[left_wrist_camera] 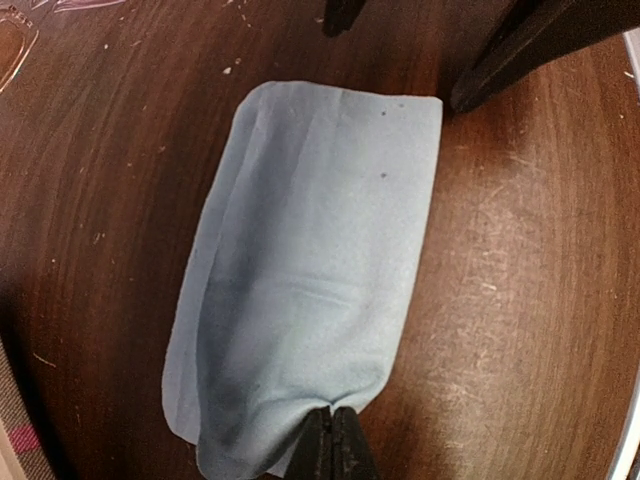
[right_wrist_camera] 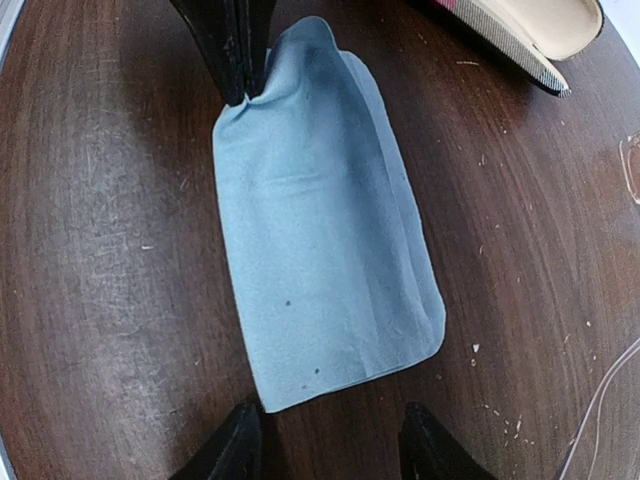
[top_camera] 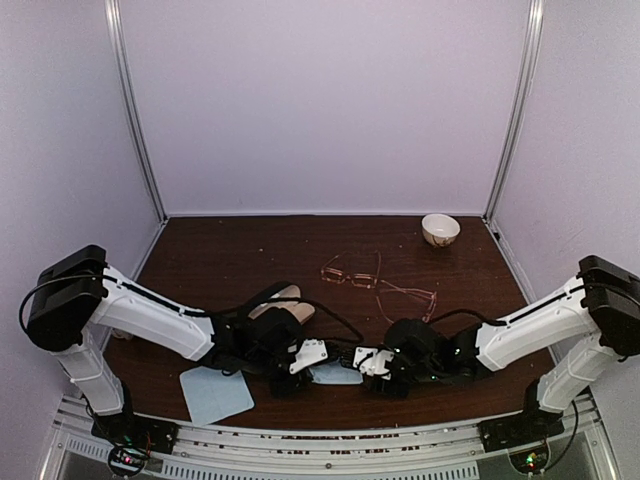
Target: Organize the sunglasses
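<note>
A light blue folded cloth pouch lies on the dark table. My left gripper is shut on its near end, pinching and lifting the fabric slightly. My right gripper stands open just beyond the pouch's other end, over the table. Two pairs of glasses, pink-framed, lie behind the arms. An open beige glasses case sits behind my left gripper, partly hidden by cables.
A second blue cloth lies flat at the front left. A white bowl stands at the back right. The back left of the table is clear.
</note>
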